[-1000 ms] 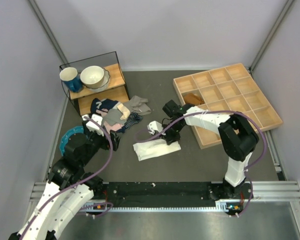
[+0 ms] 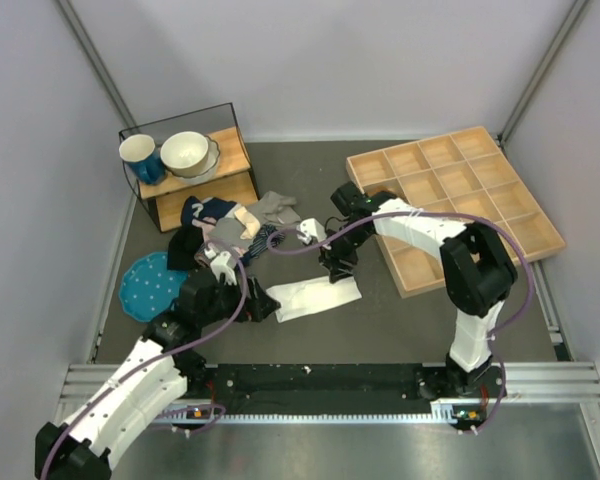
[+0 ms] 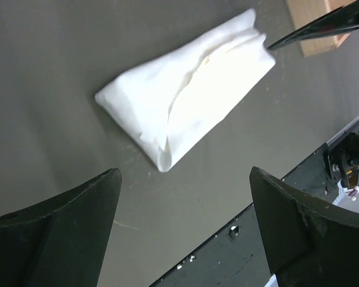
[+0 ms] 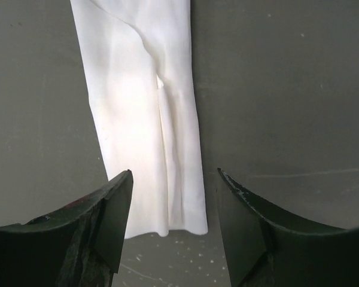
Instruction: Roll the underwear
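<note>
A white folded underwear (image 2: 315, 295) lies flat on the dark mat, its long edge folded inward with a lengthwise seam, seen whole in the left wrist view (image 3: 197, 89). My left gripper (image 2: 260, 305) is open just beside its left end; in its own view the cloth lies beyond both fingers, with nothing between them. My right gripper (image 2: 340, 270) is above the cloth's right end; in the right wrist view (image 4: 175, 176) its fingers stand apart over that end, holding nothing.
A pile of socks and clothing (image 2: 230, 225) lies behind, a blue dotted mat (image 2: 150, 290) at left, a shelf with cup and bowl at back left. A wooden compartment tray (image 2: 500, 200) stands at right.
My left gripper has moved right and toward the cloth's left end. My right gripper has shifted slightly back and up from where it was over the cloth a second ago.
</note>
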